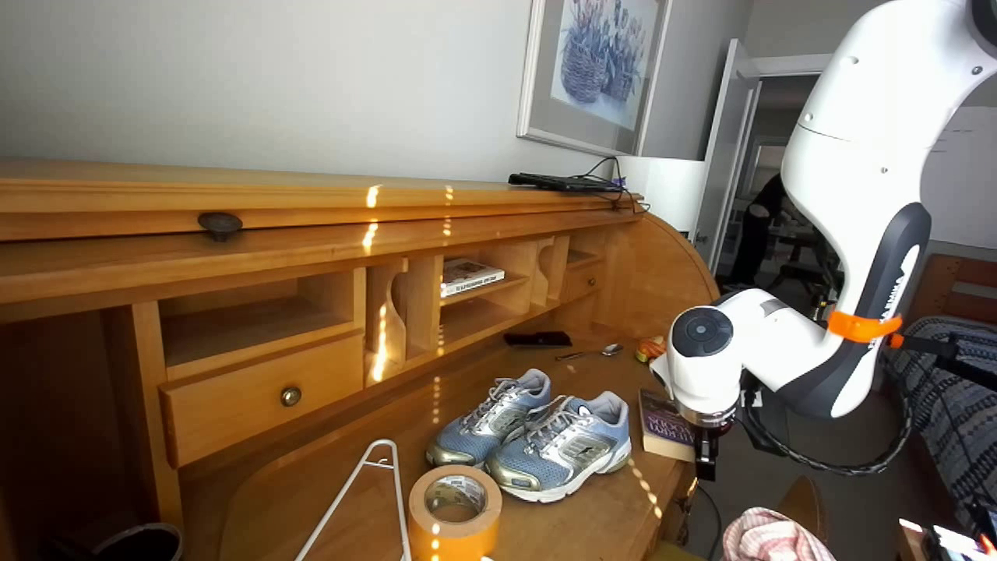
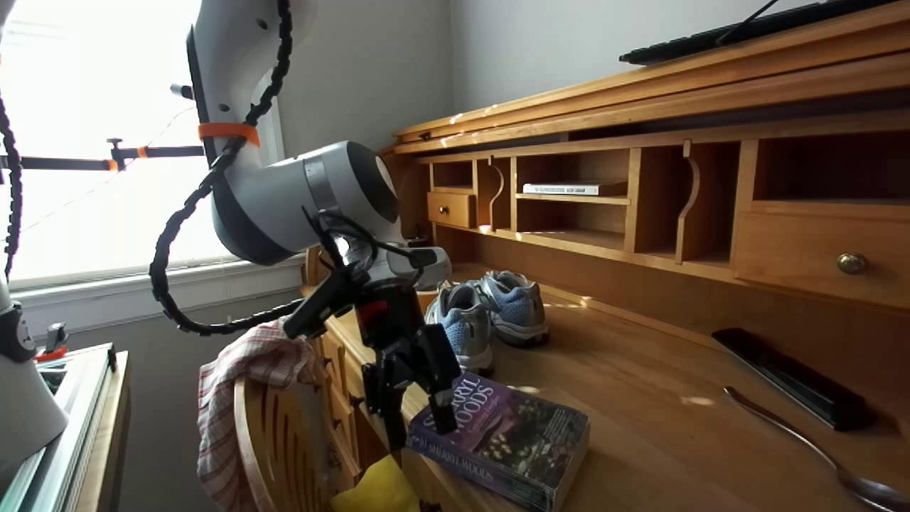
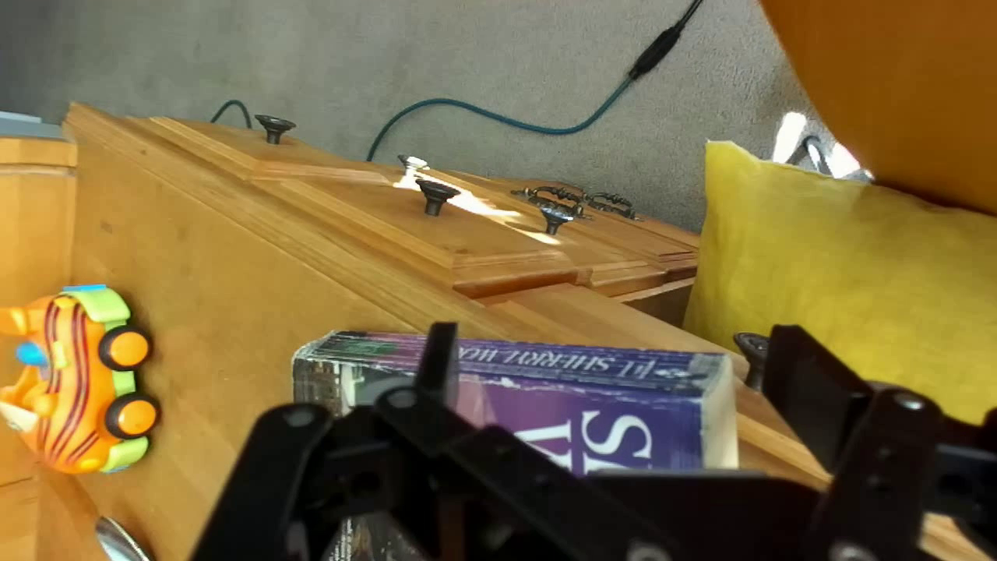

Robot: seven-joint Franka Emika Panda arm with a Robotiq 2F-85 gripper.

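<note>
A thick purple paperback book [image 2: 503, 435] lies flat near the desk's edge; its spine and cover also show in the wrist view, where the gripper covers part of the book [image 3: 523, 374]. My gripper [image 2: 419, 425] is open beside and over the book's end at the desk edge. In the wrist view one finger [image 3: 437, 360] overlaps the cover and the other finger [image 3: 808, 383] stands past the book's end, so the gripper spans that corner. Whether either finger touches the book I cannot tell. From exterior view 1, the gripper [image 1: 707, 453] hangs just right of the book [image 1: 661, 425].
Blue-grey running shoes [image 1: 561, 444], an orange tape roll [image 1: 455, 514] and a white hanger [image 1: 392, 467] occupy the desk. A spoon [image 2: 802, 439] and black case [image 2: 793, 375] lie behind the book. An orange toy car [image 3: 79, 379] sits nearby. Chair [image 2: 264, 452] and yellow cushion [image 3: 841, 271] stand beside the desk.
</note>
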